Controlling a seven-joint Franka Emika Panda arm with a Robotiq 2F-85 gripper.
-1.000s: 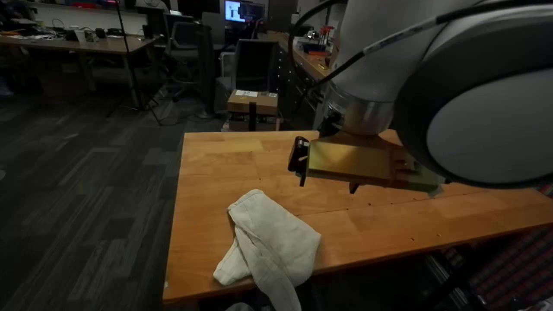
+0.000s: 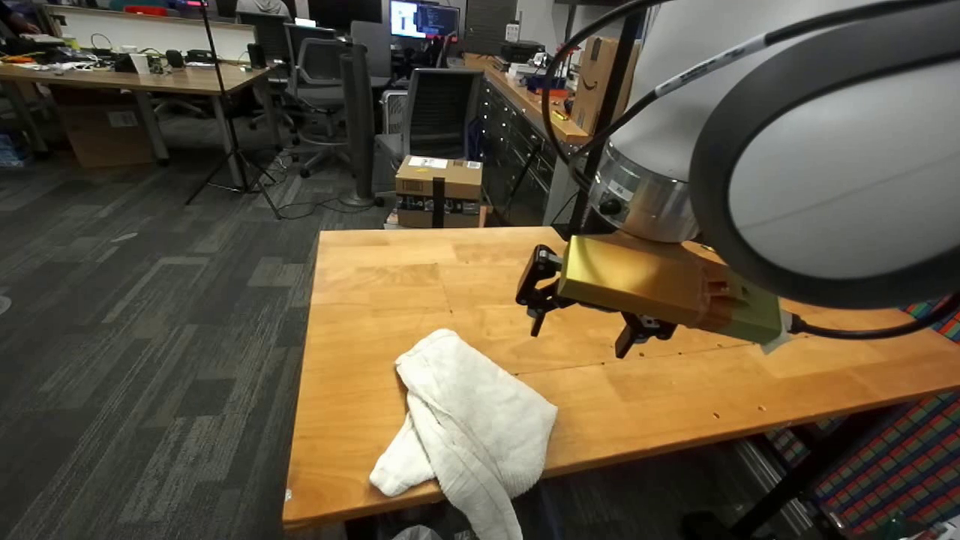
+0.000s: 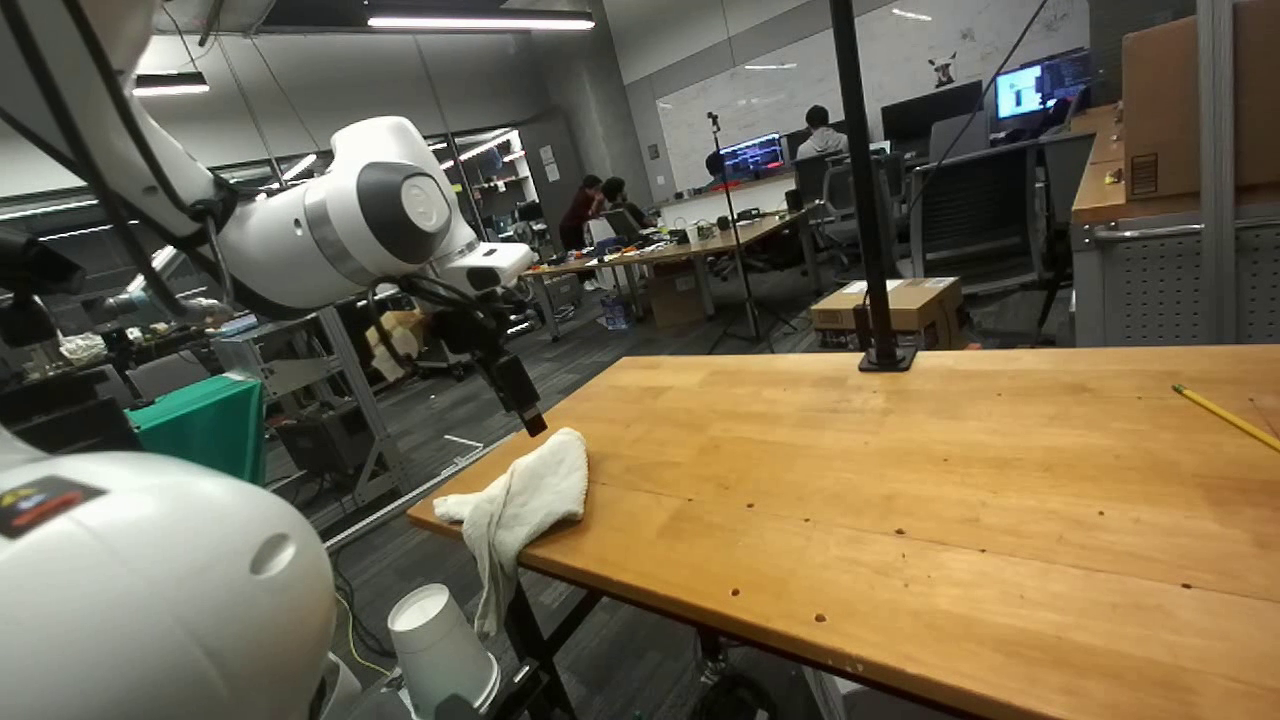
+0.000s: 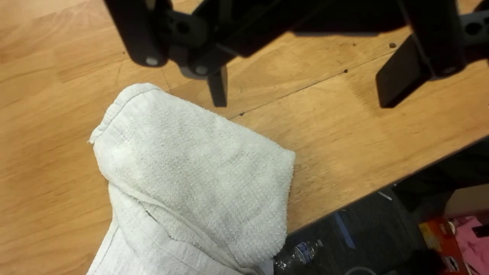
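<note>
A white towel lies crumpled and partly folded at the table's corner, one end draped down over the edge. In exterior view 2 the towel hangs well below the tabletop. My gripper is above the table, beyond the towel and apart from it. Seen from the wrist, my gripper stands open, its fingers wide apart with only bare wood between them. The towel fills the lower left there, its upper edge just below the left fingertip in the picture.
The wooden table is mostly clear; a yellow pencil lies far right. A black post rises from its far edge. An upturned white cup stands below the table edge near the towel.
My gripper has moved slightly right and tilted, so more of its fingers shows. The towel has stayed in place. The picture is brighter now.
</note>
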